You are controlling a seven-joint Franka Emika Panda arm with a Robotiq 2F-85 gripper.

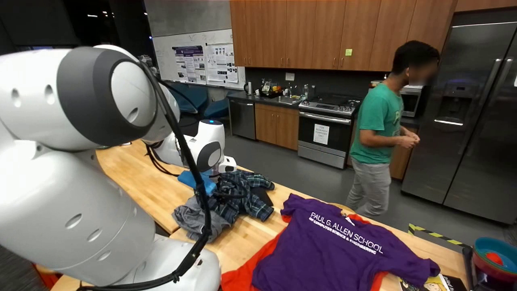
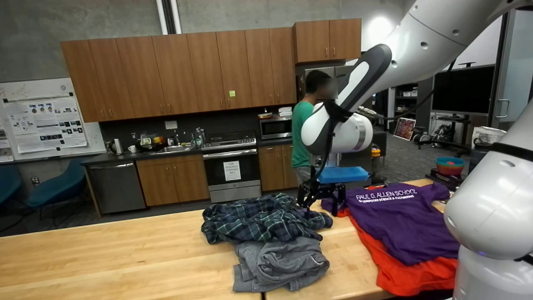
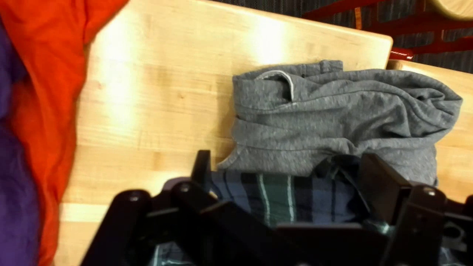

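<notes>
A dark green and navy plaid shirt lies bunched on the wooden table, partly over the folded grey garment. My gripper is low at the shirt's right end in the second exterior view. In the wrist view its fingers stand wide apart. Plaid cloth shows in the gap between them, apparently not pinched. Past the fingertips lies the grey garment. The first exterior view shows the gripper's blue part beside the plaid shirt, with the fingers largely hidden.
A purple T-shirt lies spread over a red-orange garment on the table. Bowls stand at the far right end. Bare tabletop stretches left of the pile. A person in green stands beyond the table.
</notes>
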